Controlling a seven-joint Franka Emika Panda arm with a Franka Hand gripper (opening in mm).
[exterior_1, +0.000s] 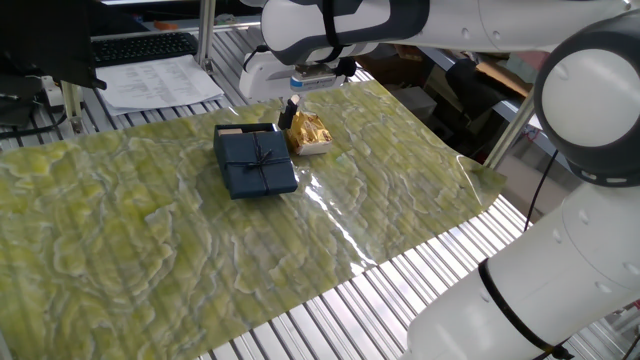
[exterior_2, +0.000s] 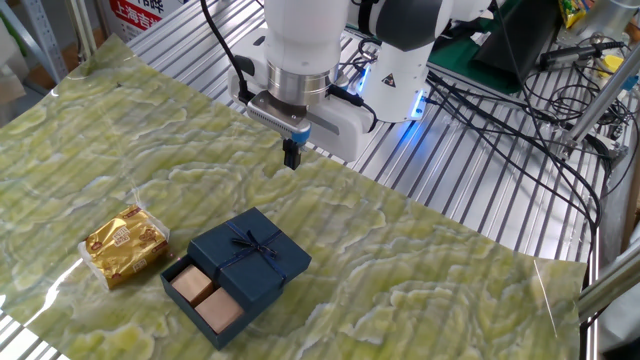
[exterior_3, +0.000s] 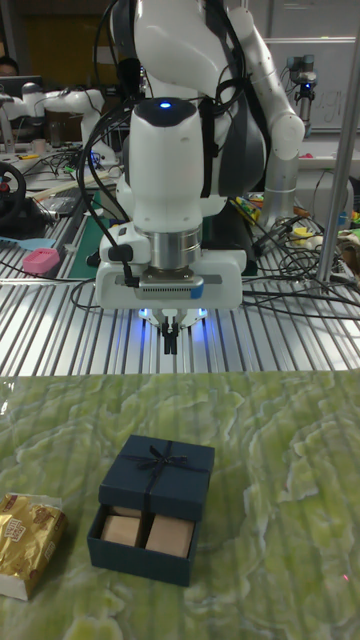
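On the green marbled cloth stands a dark blue gift box (exterior_2: 222, 322), its ribbon-tied lid (exterior_2: 250, 255) sitting askew over it. The uncovered part shows light brown blocks (exterior_2: 207, 297) inside. Beside the box, apart from it, lies a gold-wrapped packet (exterior_2: 125, 247) with a white edge. My gripper (exterior_3: 170, 339) hangs above the table behind the box, touching none of these. Its dark fingers are together in the third exterior view, with nothing seen between them. In the first exterior view the gripper (exterior_1: 289, 112) overlaps the packet (exterior_1: 309, 134) only by line of sight.
The cloth (exterior_3: 288, 480) is clear to the right of the box in the third exterior view. Cables (exterior_2: 520, 150) tangle beside the arm's base. A keyboard (exterior_1: 145, 48) and papers (exterior_1: 160, 85) lie beyond the cloth.
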